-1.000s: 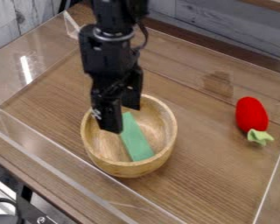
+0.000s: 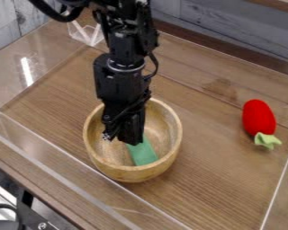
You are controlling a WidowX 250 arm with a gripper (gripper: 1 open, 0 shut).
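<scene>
My black gripper [image 2: 122,135] reaches down into a wooden bowl [image 2: 162,166] in the middle of the view, its fingertips close together over the bowl's inside. A green object [image 2: 143,154] lies in the bowl, just below and right of the fingertips, partly hidden by them. I see nothing clearly held between the fingers; whether they touch the green object I cannot tell.
A red object with a pale green end [image 2: 258,118] lies on the wooden table [image 2: 219,180] at the right. A clear plastic item [image 2: 84,31] is at the back left. The table right of the bowl is clear except for the red object with a pale green end.
The gripper's fingers have moved from apart to close together over the middle of the bowl, covering more of the green object.
</scene>
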